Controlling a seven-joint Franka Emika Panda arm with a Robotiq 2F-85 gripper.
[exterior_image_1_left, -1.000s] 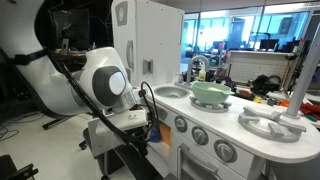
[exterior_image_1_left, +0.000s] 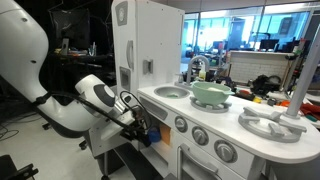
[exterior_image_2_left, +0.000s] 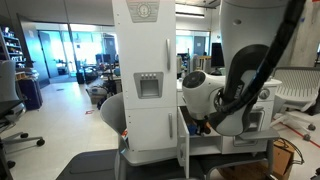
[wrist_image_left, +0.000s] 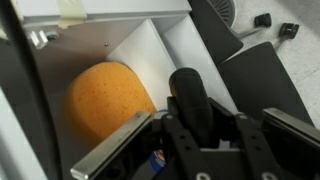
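My gripper is shut on a dark, rounded, handle-like thing (wrist_image_left: 188, 88) that stands up between its fingers. What this belongs to is hidden behind the gripper; a patch of blue (wrist_image_left: 157, 158) shows just below. Beside it, inside a white compartment, lies a round orange thing (wrist_image_left: 105, 100), apart from the fingers. In exterior view 1, the gripper (exterior_image_1_left: 141, 133) is low at the open front of the toy kitchen, with a dark blue object (exterior_image_1_left: 154, 134) right by it. The fingertips are too small there to make out.
White compartment walls (wrist_image_left: 150, 58) stand close beside the gripper. The tall white fridge (exterior_image_2_left: 148, 90) rises next to the arm. Above are the counter with a sink (exterior_image_1_left: 173, 92) and a green pot (exterior_image_1_left: 210, 94). The floor outside is light grey.
The arm has lowered and moved away from the exterior view 1 camera, bringing the gripper down at the low compartment. The counter items have not moved.
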